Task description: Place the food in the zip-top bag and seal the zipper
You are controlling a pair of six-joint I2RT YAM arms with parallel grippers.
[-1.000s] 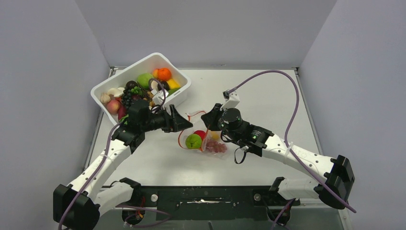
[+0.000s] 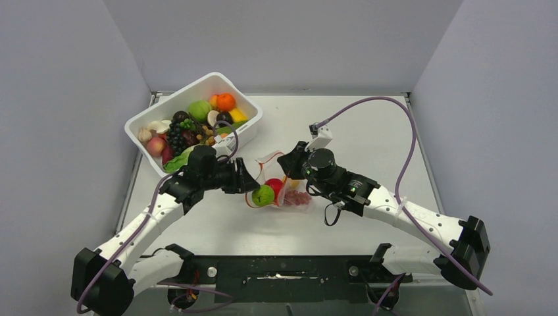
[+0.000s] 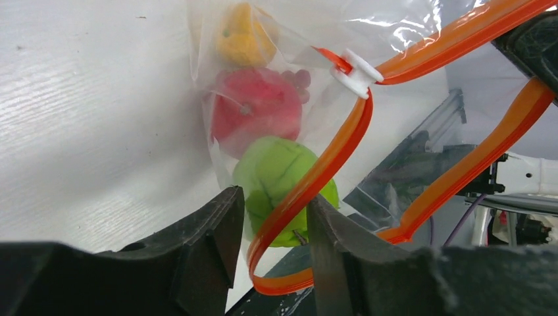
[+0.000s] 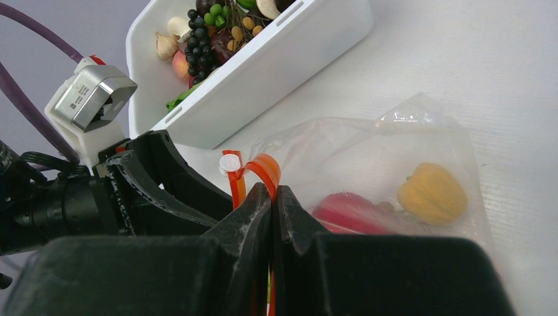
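A clear zip top bag [image 2: 268, 170] with an orange-red zipper band lies at the table's middle, its mouth gaping toward my left arm. Inside are a green vegetable [image 3: 270, 172] close to the mouth, a red fruit [image 3: 256, 108], a yellow food piece [image 4: 432, 193] and pink grapes [image 2: 298, 198]. My right gripper is shut on the bag's zipper edge. At the lower part of the mouth, my left gripper is part open, the zipper band [image 3: 332, 148] passing between its fingers. A white slider [image 3: 357, 74] sits on the band, apart from the left fingers.
A white bin [image 2: 247, 133] of assorted toy produce stands at the back left, behind my left arm. Bare table [image 2: 358, 131] lies at the back right and in front of the bag.
My left gripper has come to the near side of the bag's mouth. The right gripper shifted slightly right.
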